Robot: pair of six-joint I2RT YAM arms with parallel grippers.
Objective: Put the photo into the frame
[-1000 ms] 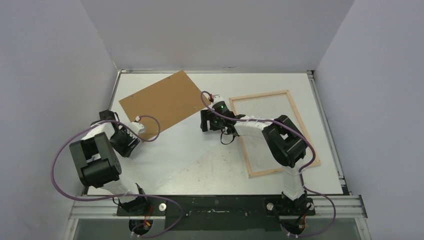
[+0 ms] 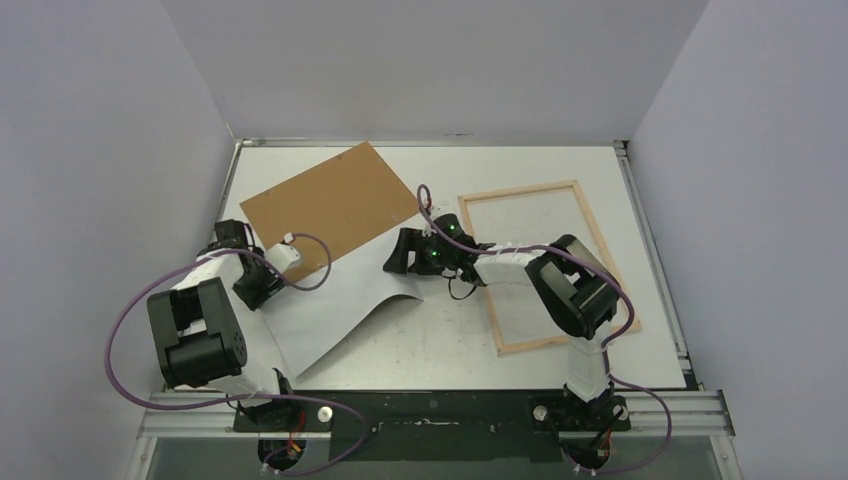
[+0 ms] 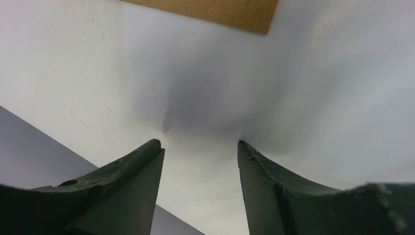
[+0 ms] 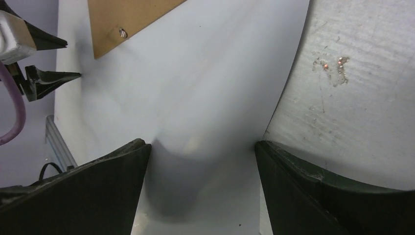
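Note:
A plain white sheet, apparently the photo (image 2: 335, 305), lies on the table left of the wooden frame (image 2: 522, 190). My right gripper is over the sheet's right end, its fingers (image 4: 284, 166) still apart. Between them the photo (image 4: 205, 107) bulges upward, and its near edge is raised off the table in the top view. One right fingertip rests at that edge. At the sheet's left end, my left gripper stands open low over the white surface, nothing gripped between its fingers.
The brown backing board (image 2: 330, 200) lies behind the photo, one corner close to my left gripper (image 2: 258, 298). My right arm (image 2: 520, 265) crosses over the frame. Bare table (image 2: 450, 355) shows in front, between photo and frame.
The photo was flat a second ago; its near right edge is now lifted and bowed. My right gripper has moved slightly left and nearer. Earlier the left gripper shifted a little right.

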